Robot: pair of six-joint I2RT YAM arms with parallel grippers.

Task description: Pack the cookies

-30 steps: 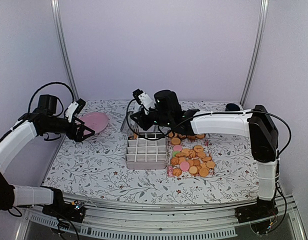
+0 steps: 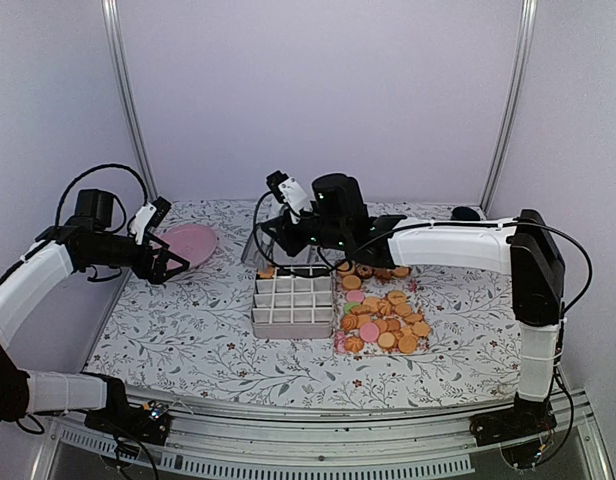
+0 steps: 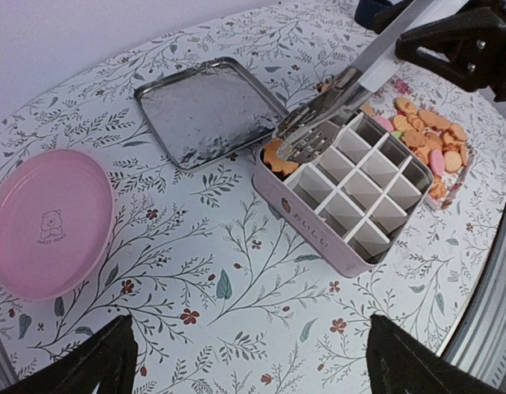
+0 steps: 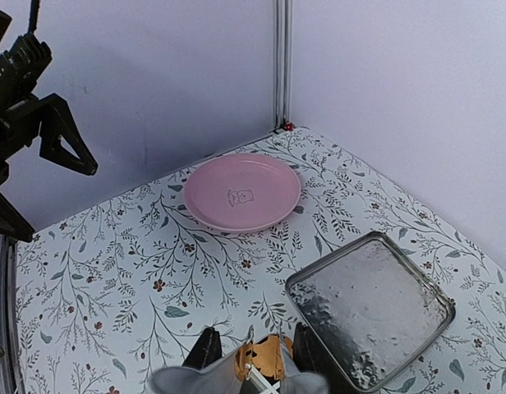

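Observation:
A pink sectioned box [image 2: 292,325] stands mid-table with mostly empty compartments; an orange cookie [image 3: 279,164] sits in its back-left compartment. Loose orange, pink and green cookies [image 2: 388,340] lie to its right. My right gripper [image 2: 276,232] is over the box's back, with metal tongs in it reaching down by that cookie; in the right wrist view orange shows between the tong ends, and whether it is gripped I cannot tell. My left gripper [image 2: 160,262] stands open at the left, empty, above the table.
A pink plate [image 3: 48,230] lies at the left and a metal tray [image 3: 195,115] behind the box. A dark cup [image 2: 465,214] stands at the back right. The front of the table is clear.
My right arm has risen slightly and shifted a little to the right. The left arm has not moved.

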